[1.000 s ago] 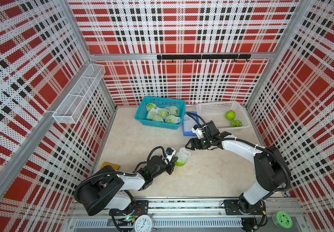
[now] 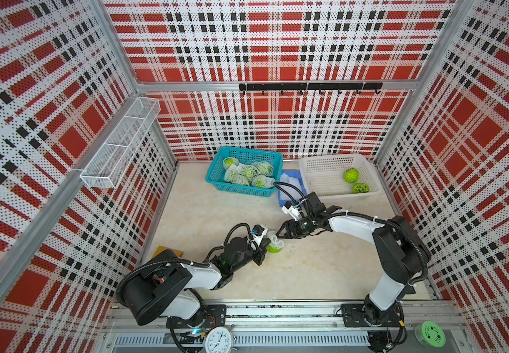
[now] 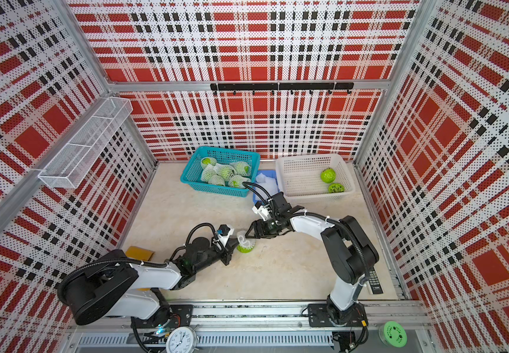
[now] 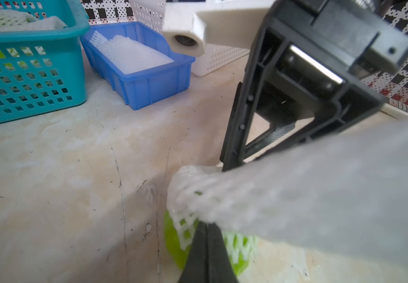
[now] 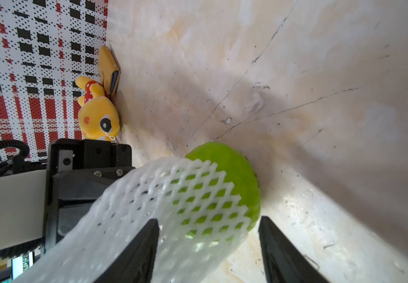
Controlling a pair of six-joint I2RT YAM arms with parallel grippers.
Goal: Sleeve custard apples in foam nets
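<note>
A green custard apple (image 2: pixel 275 247) stands mid-table, partly covered by a white foam net (image 5: pixel 189 202), whose loose end looms large in both wrist views. My left gripper (image 2: pixel 264 247) is shut at the fruit's left, its dark tips (image 4: pixel 206 250) against or in front of the netted fruit. My right gripper (image 2: pixel 287 231) is part open just right of and above the fruit, its fingers (image 5: pixel 279 245) either side of the net's lower part in the wrist view. Whether either touches the fruit is unclear.
A teal basket (image 2: pixel 219 182) of netted fruit, a blue tray (image 4: pixel 156 87) of spare nets and a white basket (image 2: pixel 319 188) with two bare custard apples line the back. Yellow items (image 5: pixel 97 118) lie at the left edge. The front table is clear.
My right gripper has moved left, down and nearer the front, close over the fruit. The net's upper part looks shifted. The left gripper is nearly unmoved.
</note>
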